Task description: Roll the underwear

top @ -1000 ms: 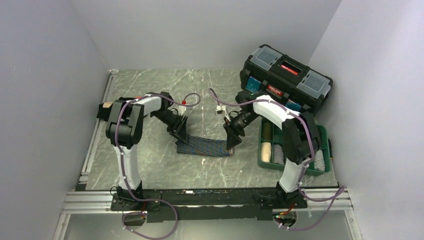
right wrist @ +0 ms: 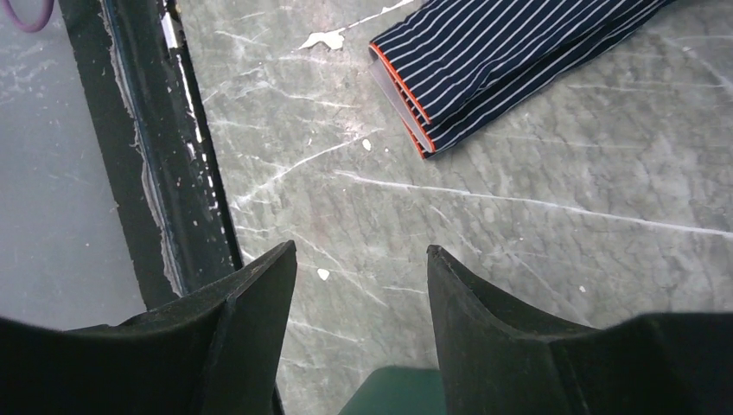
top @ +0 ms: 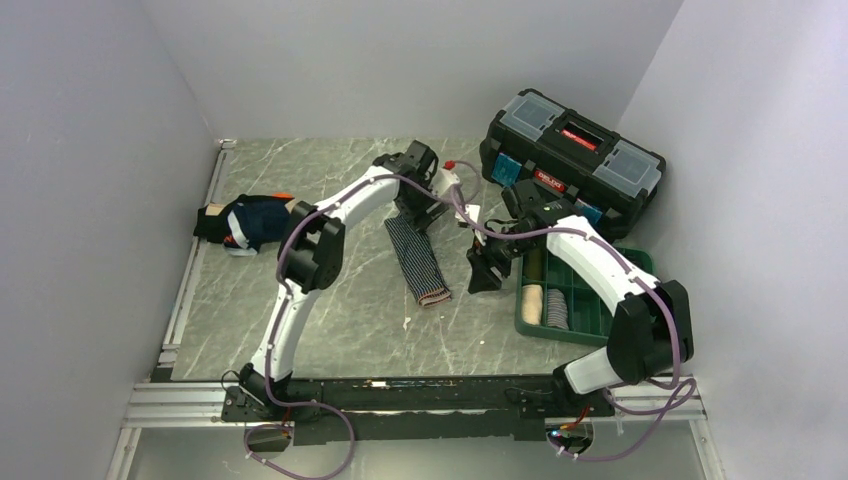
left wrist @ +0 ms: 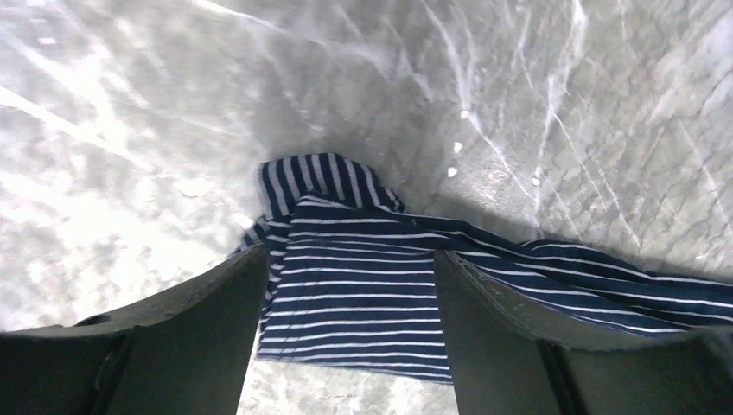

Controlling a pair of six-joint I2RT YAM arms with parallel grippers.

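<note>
The navy-and-white striped underwear (top: 417, 262), folded into a long strip, lies on the table between my arms. Over its far end, my left gripper (top: 424, 218) hides part of the cloth. In the left wrist view the fingers stand apart, with the striped cloth (left wrist: 354, 298) beneath and between them and a small flap bent over at its end. My right gripper is open over bare table, to the right of the strip's near end. That near end (right wrist: 423, 82) shows layered edges with orange-red trim in the right wrist view.
A green divided box (top: 585, 340) holding rolled items sits at right, partly under my right arm. Behind it stands a black toolbox (top: 570, 155). Dark clothes (top: 255, 220) are heaped at far left. The table's front middle is clear apart from small specks.
The strip has swung from lying crosswise to pointing away from the front edge, its left end carried back and right with my left gripper. My right gripper has moved slightly right, off the cloth.
</note>
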